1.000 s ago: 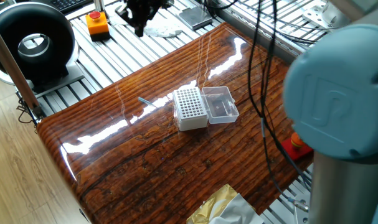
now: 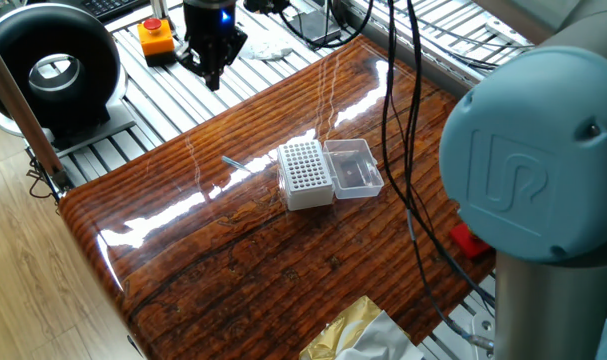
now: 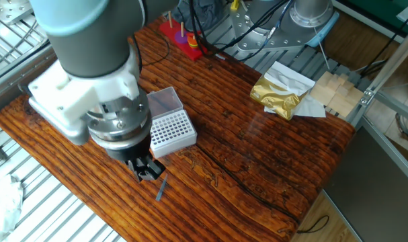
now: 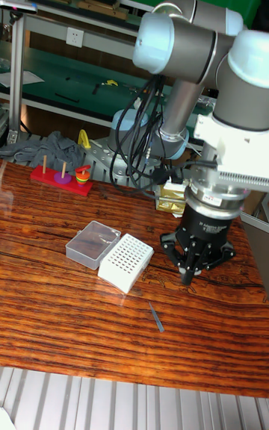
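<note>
A white rack box (image 2: pixel 306 174) with rows of round holes stands on the wooden table, its clear lid (image 2: pixel 353 168) folded open beside it. Apart from the box lies a thin blue-grey stick (image 2: pixel 237 164), flat on the wood; it also shows as a small stick (image 4: pixel 156 317) in exterior view 3. My black gripper (image 4: pixel 187 277) points down above the table, to the right of the box in that view. Its fingertips come together with nothing visible between them. In exterior view 1 the gripper (image 2: pixel 213 82) hangs near the top edge, clear of box and stick.
A gold and white tissue pack (image 3: pixel 284 92) lies near a table edge. A red peg toy (image 4: pixel 62 181) with coloured rings sits at another edge. Black cables (image 2: pixel 413 130) hang from the arm. Much of the table is bare.
In exterior view 1 my gripper has moved slightly left and down, and the arm's blue joint cap has shifted left. The hanging cables swung left. Box, lid and stick have stayed put.
</note>
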